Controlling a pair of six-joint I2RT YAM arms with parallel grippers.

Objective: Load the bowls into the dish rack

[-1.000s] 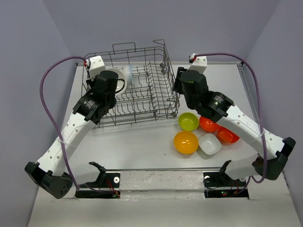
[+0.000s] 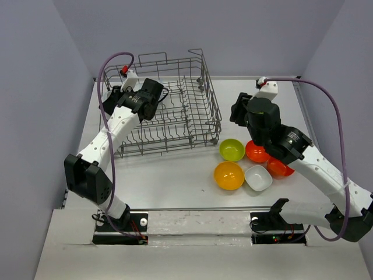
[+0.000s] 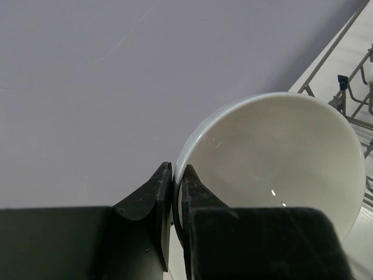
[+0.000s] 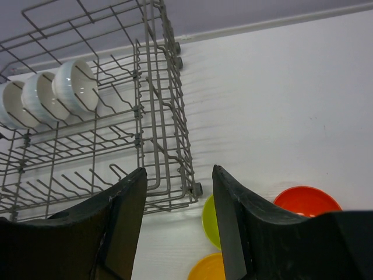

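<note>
In the left wrist view a white bowl (image 3: 280, 157) has its rim between the fingers of my left gripper, which is shut on it. From above, my left arm reaches over the rack's back left and hides most of that area. The wire dish rack (image 4: 152, 116) holds white bowls side by side, tilted on edge, including one bowl (image 4: 77, 86) and another (image 4: 44, 98); a third (image 4: 13, 105) sits farthest left. My right gripper is open and empty, right of the rack. On the table are green (image 2: 232, 150), orange (image 2: 228, 175), white (image 2: 258, 178) and red bowls (image 2: 256, 153).
Another red bowl (image 2: 281, 168) lies beneath my right forearm. The rack's tall right side wall (image 2: 211, 105) stands close to the right gripper. Open table shows in front of the rack and at the back right.
My left gripper has moved toward the rack's back left corner, and the arm now covers the bowls seen there earlier. The right arm swung right, away from the rack.
</note>
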